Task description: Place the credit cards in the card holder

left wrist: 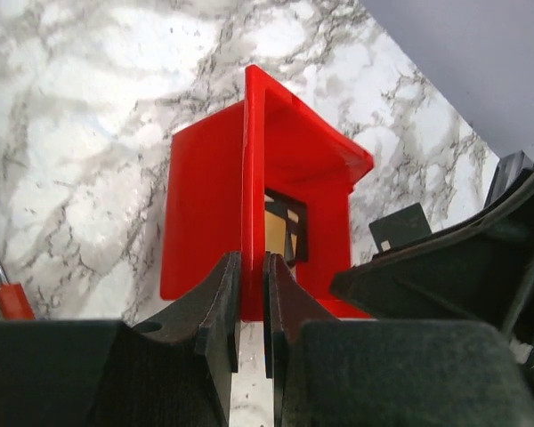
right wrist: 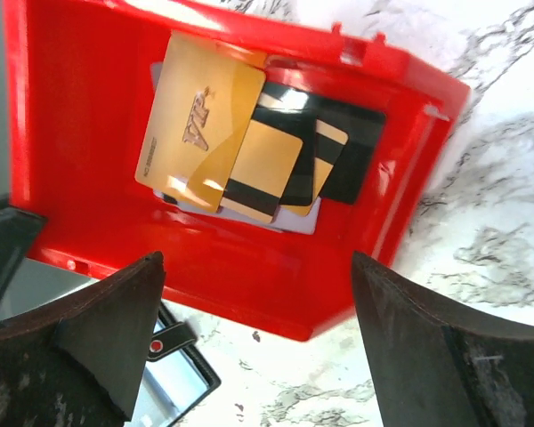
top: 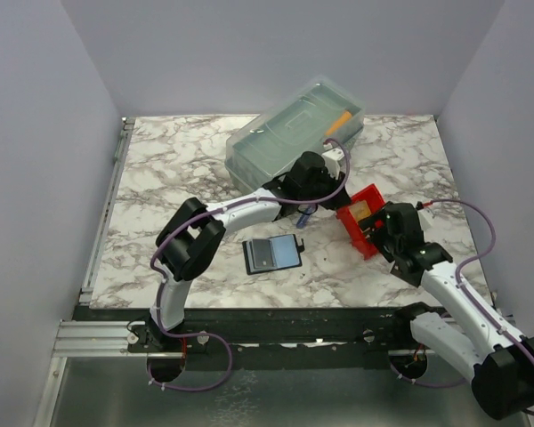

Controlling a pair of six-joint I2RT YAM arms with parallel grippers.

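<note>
Several credit cards, gold, black and white, lie overlapping inside a red box; a gold card [right wrist: 200, 120] is uppermost in the right wrist view. My left gripper is part open around one wall of the red box [left wrist: 209, 196], the wall running between its fingers. Over the box, the right gripper stands open, its fingers [right wrist: 129, 307] wide apart with no card between them. The card holder [top: 272, 253], black-edged with grey and light blue faces, lies open on the table left of the box. Part of the box is hidden under the right gripper.
A large clear lidded box [top: 294, 133] stands at the back, close behind the left arm. Part of a tool with a red end [left wrist: 13, 302] lies left of the red box. Marble tabletop [top: 173, 160] is bare at the left.
</note>
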